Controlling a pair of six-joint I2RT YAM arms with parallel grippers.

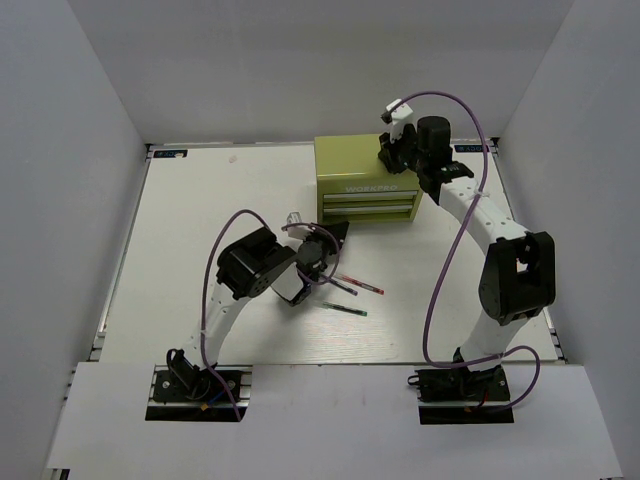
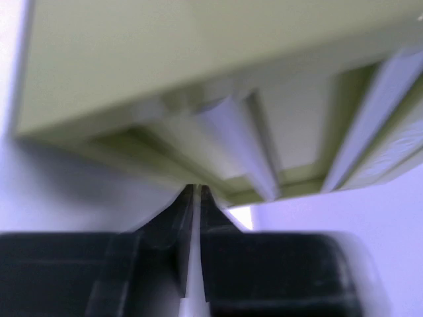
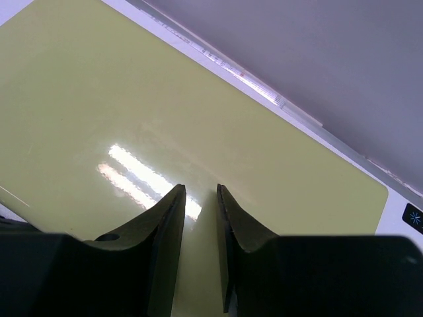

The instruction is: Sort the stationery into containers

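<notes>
A green WORKPRO cabinet (image 1: 360,160) with drawers in its front stands at the back of the table. Three pens lie in front of it: a red pen (image 1: 362,284), a dark pen (image 1: 339,285) and a green-and-black pen (image 1: 345,308). At the cabinet's lower front left is my left gripper (image 1: 343,229); its fingertips meet in the left wrist view, below the drawer fronts (image 2: 241,142), which look blurred. Over the cabinet top (image 3: 264,165) hangs my right gripper, its fingers a little apart with nothing between them. Contact with the top cannot be told.
My left forearm (image 1: 255,262) covers the table left of the pens and may hide things. Bare table (image 1: 180,220) lies to the left, and more is free at the right front. A wall (image 1: 310,70) stands close behind the cabinet.
</notes>
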